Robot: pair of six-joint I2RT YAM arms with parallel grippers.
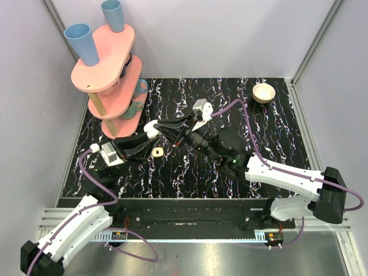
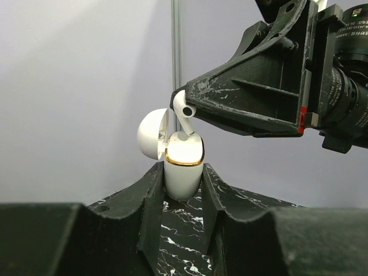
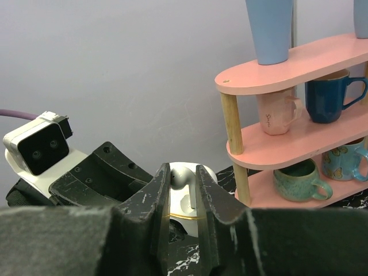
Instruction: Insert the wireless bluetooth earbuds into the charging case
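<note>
My left gripper is shut on the white charging case [image 2: 183, 172], held upright with its lid [image 2: 150, 134] open. My right gripper [image 1: 160, 127] is just above the case, its fingertips holding a white earbud [image 2: 184, 109] whose stem points down to the case's top, at or into it; how deep I cannot tell. In the right wrist view the earbud's head [image 3: 180, 176] shows between the fingertips, in front of the case.
A pink tiered shelf [image 1: 98, 69] with cups and mugs stands at the back left. A cream bowl [image 1: 263, 92] sits at the back right. A small pale object [image 1: 157, 152] lies on the dark marble-patterned surface below the grippers.
</note>
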